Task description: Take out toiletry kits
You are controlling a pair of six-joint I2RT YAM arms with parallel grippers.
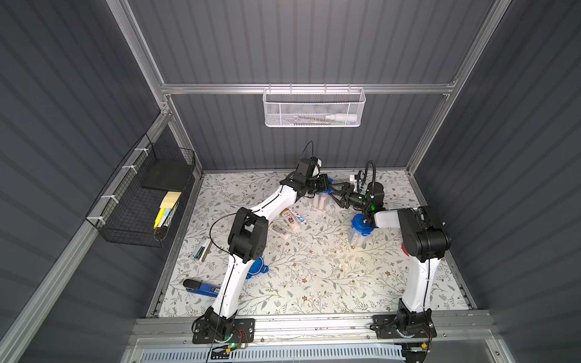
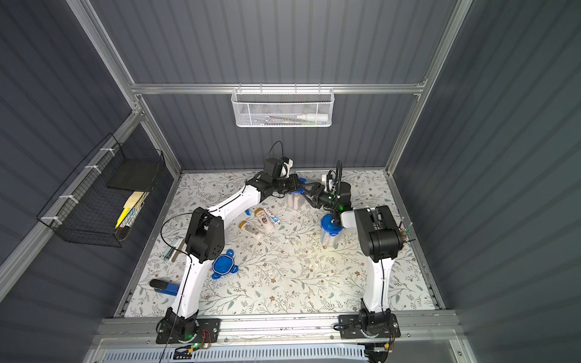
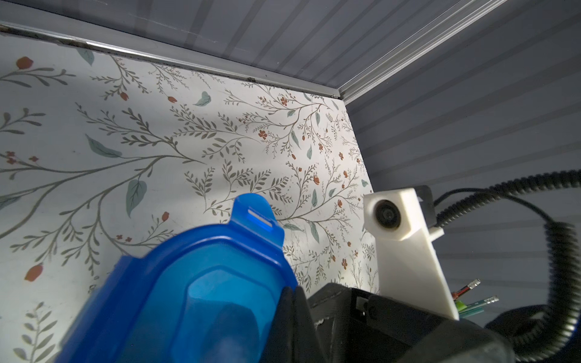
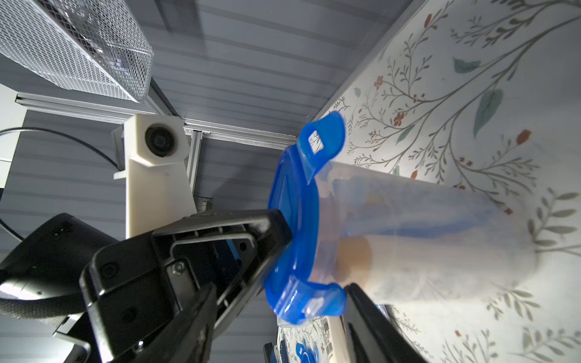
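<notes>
A clear container [image 4: 423, 242] with bottles inside and a blue lid [image 4: 293, 224] stands at the back middle. My left gripper is shut at that lid's rim, seen large in the left wrist view; whether anything thin is between its fingers is hidden. My right gripper is part open beside the lid's near latch, which shows between and above its fingers in the right wrist view. A second blue-lidded container [image 1: 357, 236] stands below the right arm. Loose bottles [image 2: 264, 220] and a tube [image 2: 272, 217] lie left of centre.
A loose blue lid [image 2: 224, 264] lies near the left arm. A blue-and-black tool [image 1: 202, 289] lies front left. A white mesh basket [image 1: 311, 109] hangs at the back, a black one [image 1: 121, 224] on the left wall. The front middle is clear.
</notes>
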